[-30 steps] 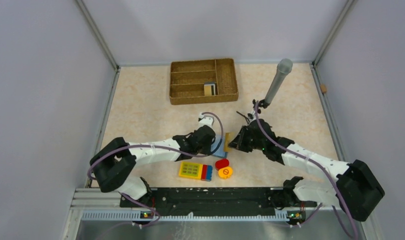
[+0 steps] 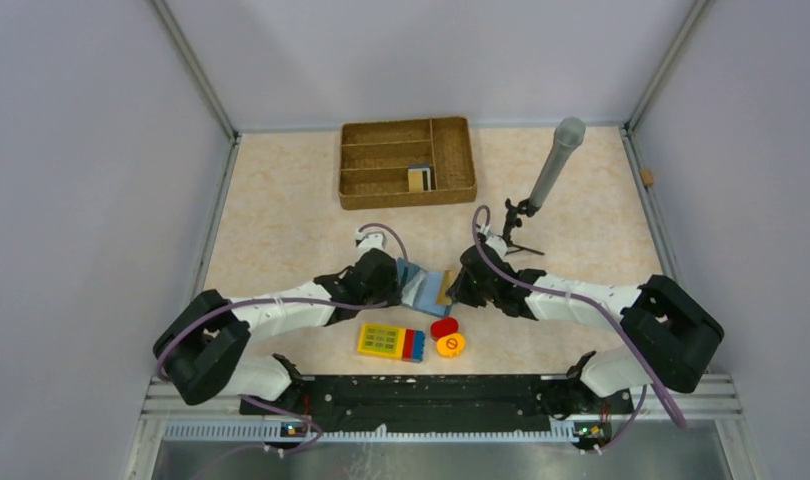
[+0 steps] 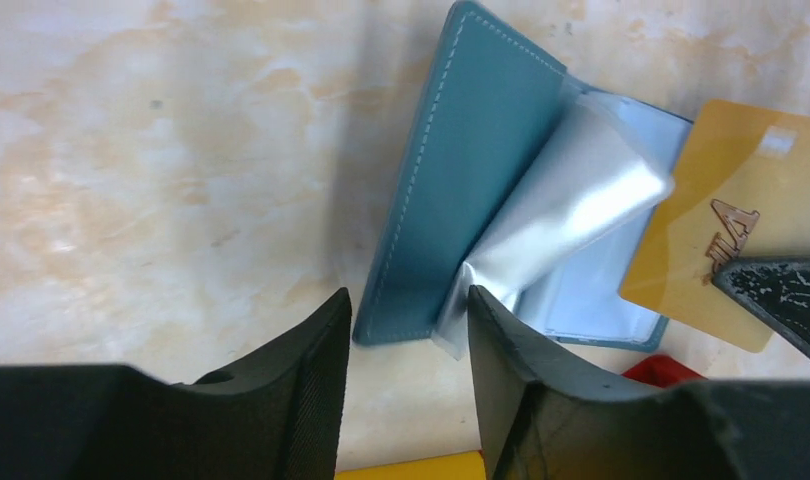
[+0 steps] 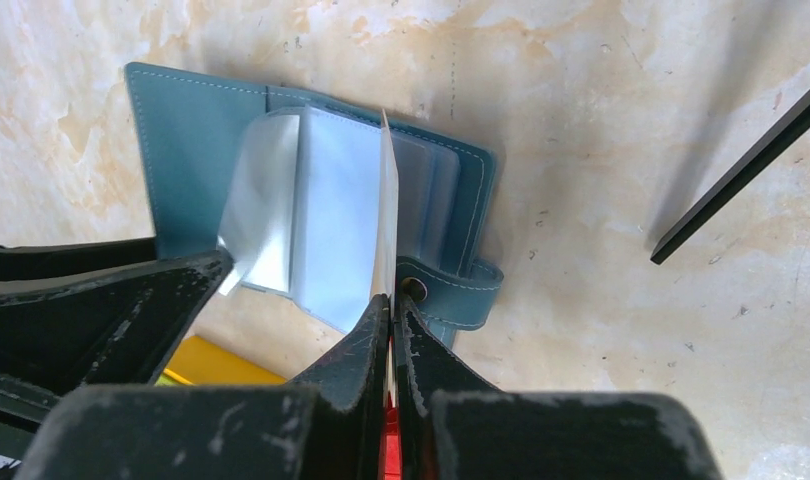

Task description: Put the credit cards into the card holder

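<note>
The blue card holder (image 2: 433, 290) lies spread on the table between the two arms, its clear sleeves (image 4: 261, 195) curling up from the left flap (image 3: 461, 150). A gold card (image 3: 741, 210) is gripped at its edge by my right gripper; it stands nearly edge-on over the holder's middle, apparently above the pale sleeve (image 4: 336, 190). My left gripper has its fingers apart at the flap's lower end. The lifted sleeve's corner reaches its right fingertip (image 3: 481, 305), but no firm grip shows.
A yellow toy phone (image 2: 389, 342) and small red and orange pieces (image 2: 450, 345) lie just in front of the holder. At the back stands a brown divided tray (image 2: 386, 201) with cards in one compartment. A microphone on a stand (image 2: 556, 165) rises at the back right.
My left gripper has uncovered the holder's flap and sleeve, drawing left. The right arm came left, bringing the gold card over the holder.
</note>
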